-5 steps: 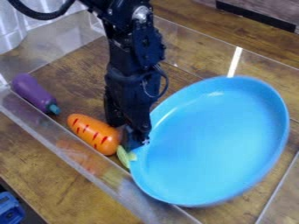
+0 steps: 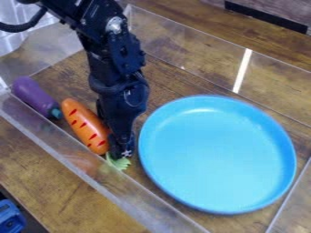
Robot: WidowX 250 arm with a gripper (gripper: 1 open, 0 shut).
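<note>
The black gripper [image 2: 122, 136] points down at the left of the blue plate, its tips low beside an orange carrot [image 2: 85, 126] with green leaves. Whether it is shut on the carrot is hidden. The blue plate [image 2: 216, 155] lies flat on the right. A purple eggplant [image 2: 35, 96] lies to the left of the carrot.
A clear plastic wall runs along the front left of the wooden surface [image 2: 49, 182]. Bare wood shows behind the plate, toward the back right.
The gripper has moved left and down onto the carrot's side. The carrot has shifted and turned more upright in view. The blue plate has settled flat from a tilt.
</note>
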